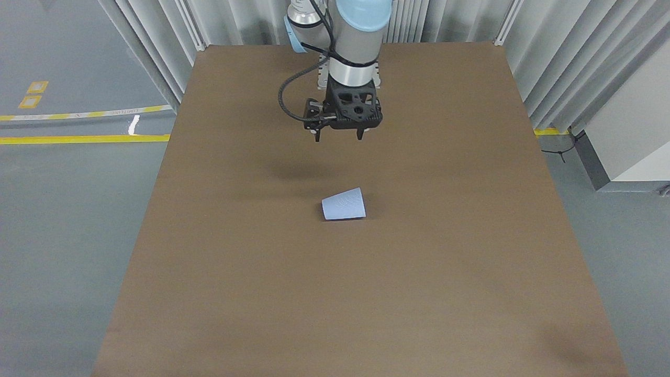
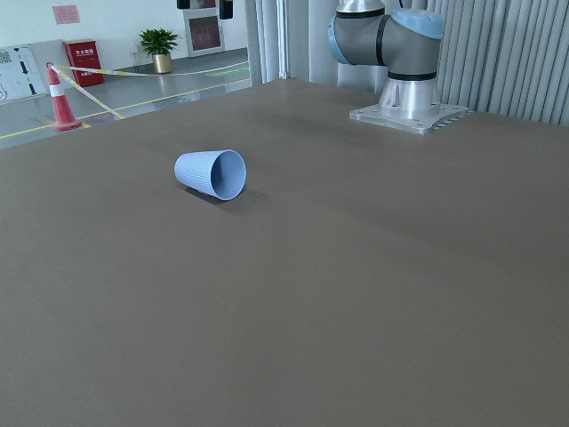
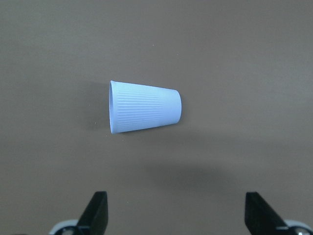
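A light blue ribbed cup (image 1: 343, 204) lies on its side on the brown table (image 1: 352, 283); in the left view the cup (image 2: 200, 171) shows its open mouth facing right. My gripper (image 1: 338, 136) is in the air above the table, behind the cup in the front view, fingers apart and empty. In the wrist view the cup (image 3: 144, 106) lies beyond the two open fingertips, its mouth toward the image's left.
The arm's base plate (image 2: 409, 116) is fixed at the back of the table. The rest of the tabletop is bare. Curtains stand behind it and open floor lies to either side.
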